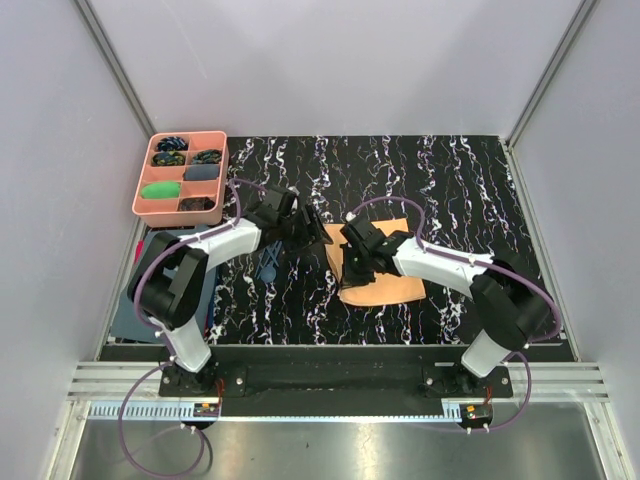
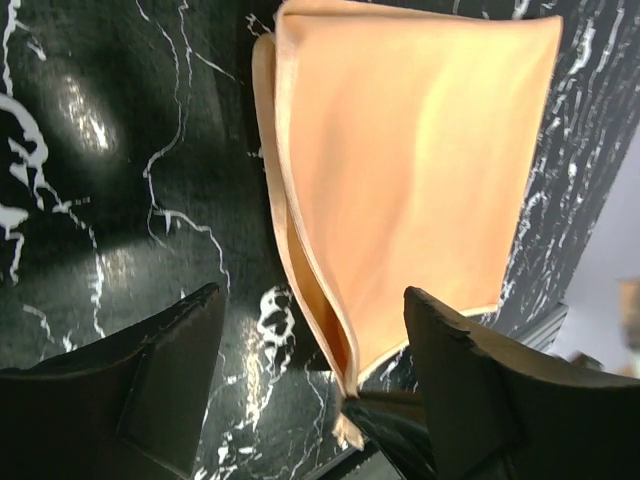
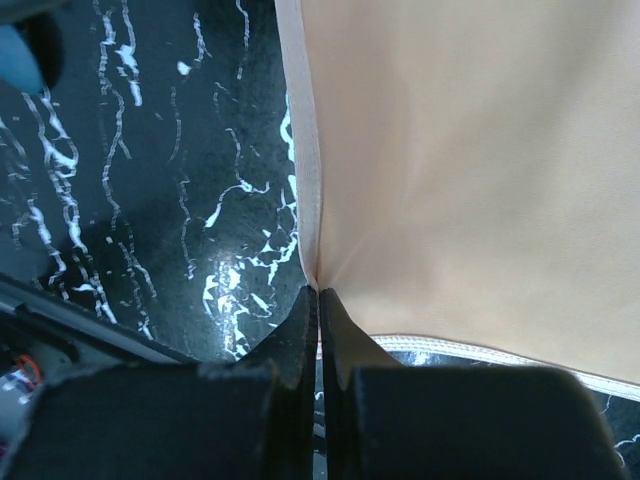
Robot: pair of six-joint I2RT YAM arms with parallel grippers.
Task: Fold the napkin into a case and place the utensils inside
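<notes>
The peach napkin lies on the black marble table, its left edge turned up into a narrow fold. My right gripper is shut at the lower end of that fold, by the napkin's lower-left corner; whether cloth is between the tips is hard to tell. My left gripper is open above the napkin's upper-left part, with the fold below it in the left wrist view. Blue utensils lie left of the napkin, partly hidden by the left arm.
A pink divided tray with rolled cloths sits at the back left, a slate-blue mat below it at the left. The back and right of the table are otherwise clear around the napkin.
</notes>
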